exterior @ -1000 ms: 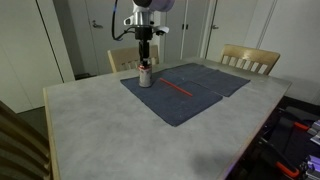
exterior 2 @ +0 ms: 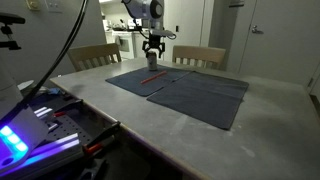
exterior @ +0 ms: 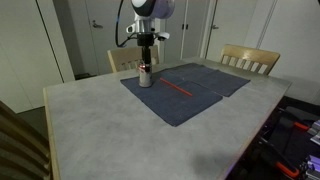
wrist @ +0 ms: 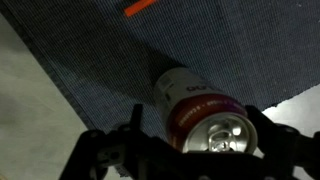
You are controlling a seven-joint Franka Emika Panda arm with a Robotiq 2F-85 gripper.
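Note:
A white and red drink can [exterior: 145,78] stands upright near the far left corner of a dark cloth mat. From above, in the wrist view, the can [wrist: 192,98] shows its silver top and ring pull. My gripper is open, with a black finger on either side of the can's upper part. Whether either finger touches it, I cannot tell. The gripper [exterior: 148,63] is over the can's top in the first exterior view. In the second, the can [exterior 2: 151,64] appears small below the gripper [exterior 2: 153,52].
An orange-red stick [exterior: 175,88] lies on the dark mat [exterior: 182,107], apart from the can. Another dark cloth [exterior 2: 207,98] lies beside it. Wooden chairs [exterior: 250,59] stand around the table. The pale tabletop [exterior: 110,135] is bare at the near left.
The can and the stick stay in place. The arm above the can shifts only slightly; the gripper remains around the can's top.

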